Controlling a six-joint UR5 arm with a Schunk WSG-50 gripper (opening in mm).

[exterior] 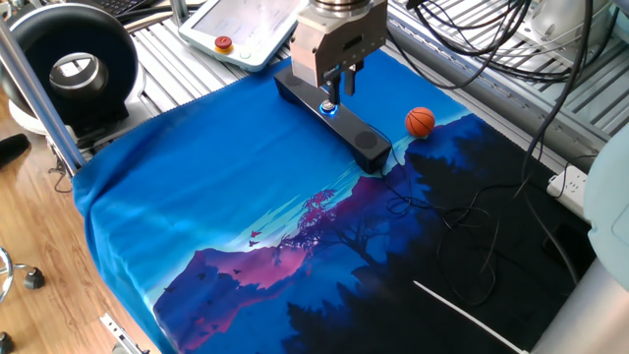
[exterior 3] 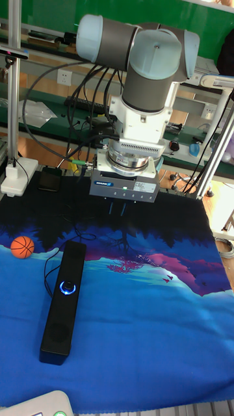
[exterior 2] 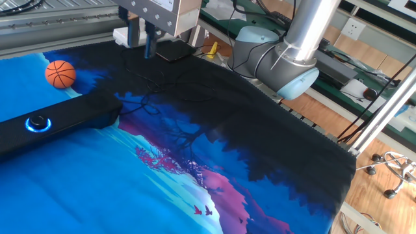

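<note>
A long black speaker bar (exterior: 339,123) lies on the printed cloth, with a round knob (exterior 2: 38,122) on top ringed in glowing blue light. Beside the bar rests a small orange basketball (exterior: 420,122). My gripper (exterior: 342,91) points downward; its two fingers have a narrow gap between them and nothing in it. In exterior view 1 one finger overlaps the knob, but exterior view 3 puts the gripper (exterior 3: 117,210) away from the bar (exterior 3: 64,305), above the cloth's dark part. In exterior view 2 the gap between the fingers (exterior 2: 150,43) also shows.
Thin black cable (exterior: 462,211) loops over the cloth's dark side. A tablet-like panel with a red button (exterior: 223,44) stands behind the table edge, and a white power strip (exterior: 575,189) at the right. Much of the blue cloth (exterior: 197,177) is bare.
</note>
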